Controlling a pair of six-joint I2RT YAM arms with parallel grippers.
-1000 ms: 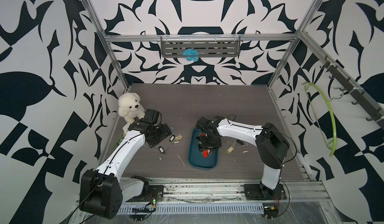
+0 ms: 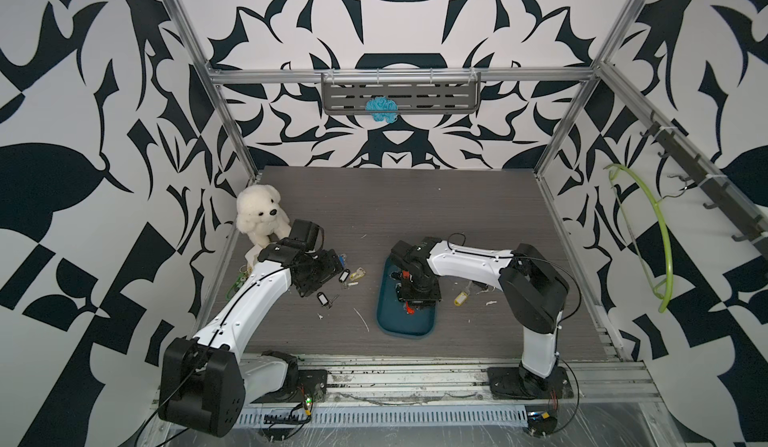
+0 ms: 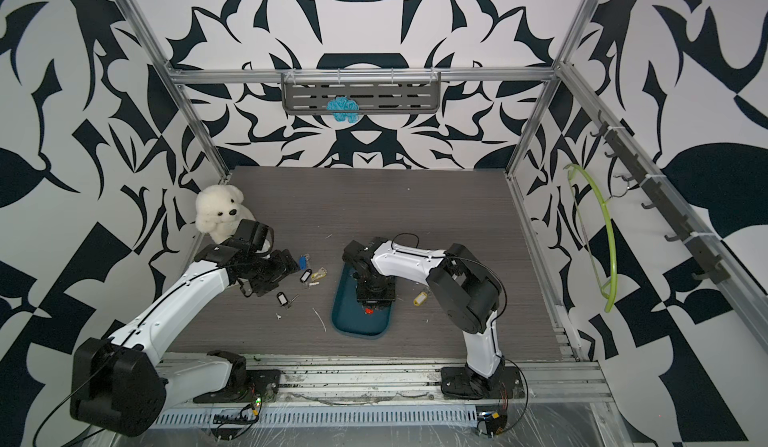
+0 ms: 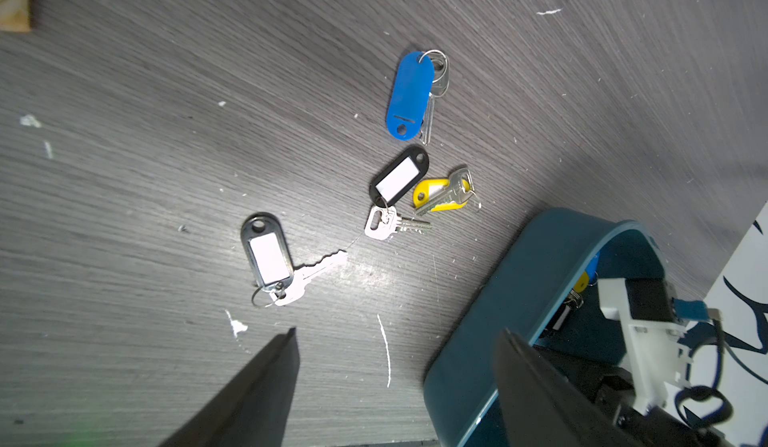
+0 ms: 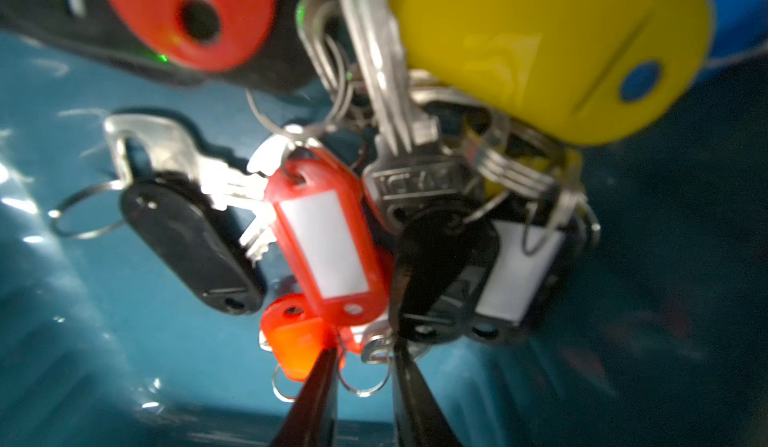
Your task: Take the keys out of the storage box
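The teal storage box [image 2: 406,331] stands on the table with several tagged keys inside. My right gripper reaches down into it. In the right wrist view a red-tagged key [image 5: 326,243], an orange tag [image 5: 297,339], black tags [image 5: 192,247] and a large yellow tag [image 5: 552,47] lie piled up. My right gripper is part open, fingertips apart at the pile's near edge, with a wire ring and a bit of tag showing at the gap; a firm hold does not show. My left gripper is open and empty, above the table left of the box.
On the table left of the box lie a blue-tagged key [image 4: 410,95], a yellow-tagged key [image 4: 448,191] and two black-tagged keys [image 4: 272,255]. Another yellow tag [image 2: 461,297] lies right of the box. A white plush dog [image 2: 260,211] sits back left. The table's far part is otherwise clear.
My right arm has shifted slightly left and down into the box, its gripper now covering more of the red and orange tags. The left arm has barely moved.
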